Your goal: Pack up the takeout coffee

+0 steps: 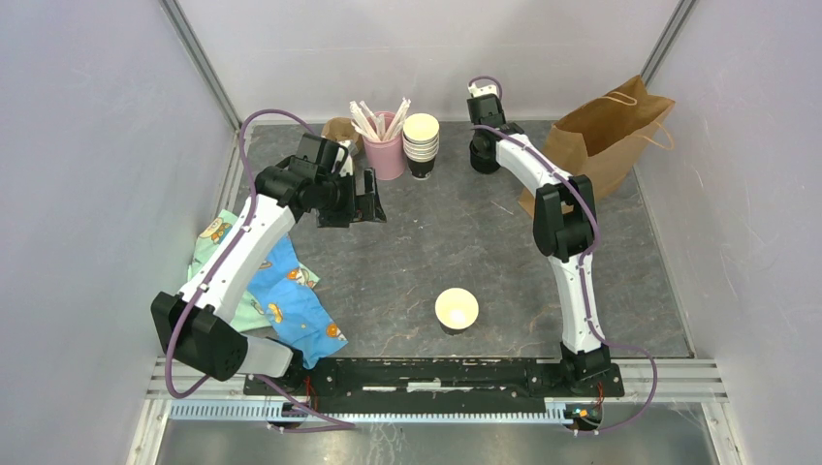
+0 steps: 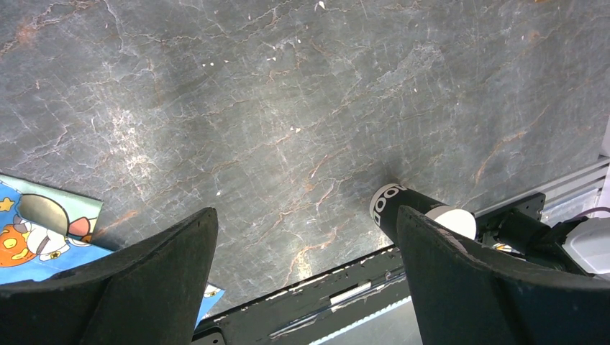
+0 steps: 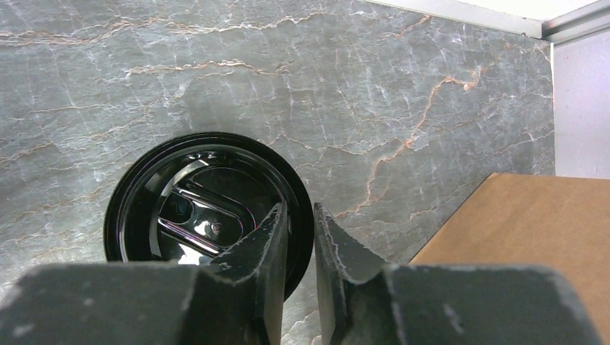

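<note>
My right gripper is part open at the right rim of a glossy black lid, the top of a dark round shape at the back; whether it grips the rim cannot be told. My left gripper hangs open and empty over the middle-left table. A lone cup with pale interior stands near the front. A stack of cups stands at the back beside a pink holder of white sticks. A brown paper bag stands open at back right.
Blue and green patterned cloths lie at the left. A brown object sits behind the left arm. The table's centre is clear. Walls border both sides and the back.
</note>
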